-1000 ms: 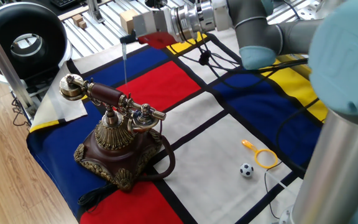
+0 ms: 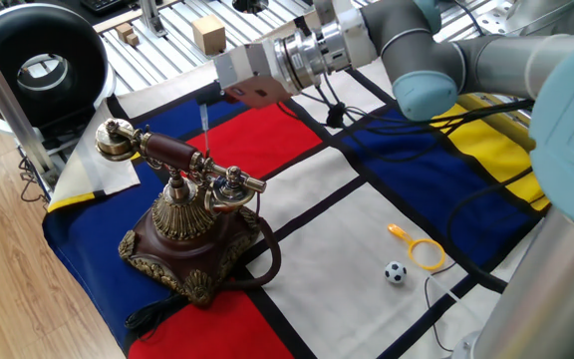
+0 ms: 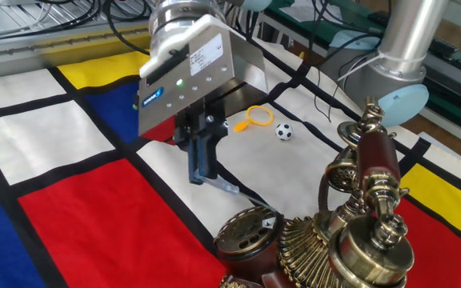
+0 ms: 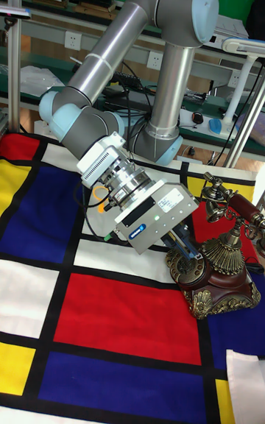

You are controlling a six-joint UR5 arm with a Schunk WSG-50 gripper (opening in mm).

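An old-style telephone of dark red-brown and brass [image 2: 182, 224] stands on the colour-blocked cloth [image 2: 317, 269], its handset [image 2: 170, 150] resting across the cradle. My gripper [image 3: 204, 178] is shut on a slim screwdriver-like tool [image 3: 222, 185] with a clear handle and a thin metal shaft. In exterior view 2 the shaft slants towards the round dial [image 3: 246, 232], its end at the dial's upper edge; whether it touches cannot be told. From exterior view 1 the tool points downward behind the handset, which hides the dial. In exterior view 3 the fingers [image 4: 182, 241] are just above the dial.
A small black-and-white ball [image 2: 395, 272] and an orange ring with a handle [image 2: 427, 254] lie on the white cloth near the arm base. Loose black cables [image 2: 337, 115] hang under the wrist. Red and blue cloth left of the gripper in exterior view 2 is bare.
Holding the tool, my gripper has come down towards the telephone, and the tool's shaft now reaches lower behind the handset. The telephone, ball and orange ring have stayed in place.
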